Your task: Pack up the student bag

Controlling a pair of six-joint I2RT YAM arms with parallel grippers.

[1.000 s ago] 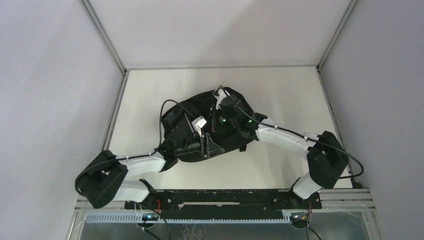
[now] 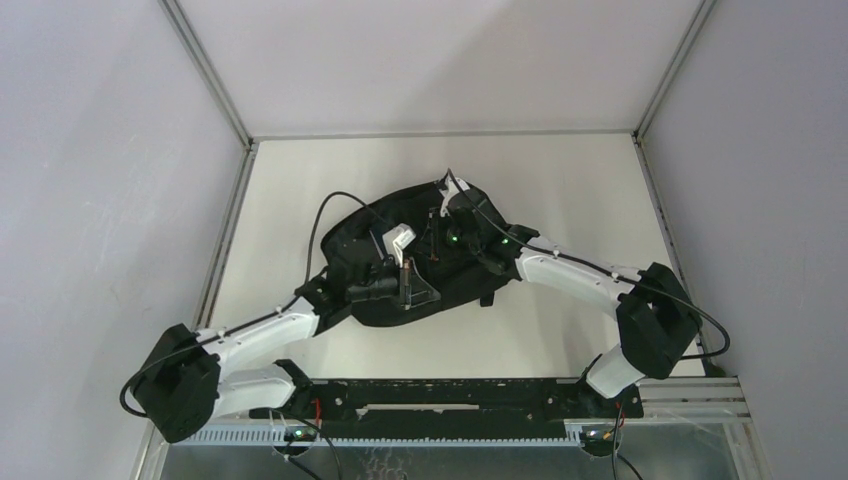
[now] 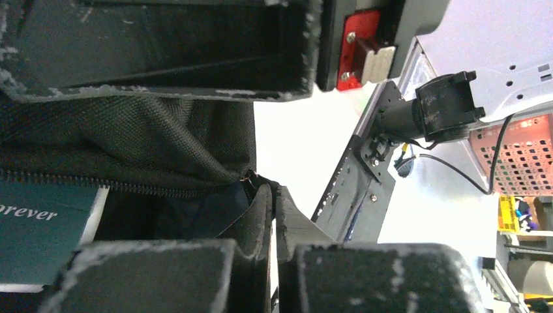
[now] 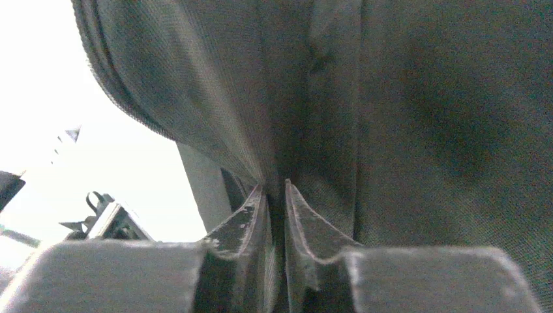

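Observation:
The black bag [image 2: 470, 287] lies on the table with both arms over it. Inside its opening, in the left wrist view, a dark green book [image 3: 39, 228] with white lettering shows below a row of zipper teeth [image 3: 156, 190]. At the end of those teeth my left gripper is shut, with a thin dark zipper pull [image 3: 257, 179] running into its fingertips. My right gripper has a narrow gap between its fingers, right at a fold of the bag's fabric [image 4: 228, 117]; whether the fold is pinched does not show.
White table surface [image 2: 570, 190] is free around the bag, widest at the back and right. White side walls [image 2: 750, 180] close in the workspace. The two forearms come close together over the bag's middle.
The left arm has shifted left, its elbow swinging outward, and its fingertips have moved slightly left. The right gripper has edged a little to the right. The bag has barely moved.

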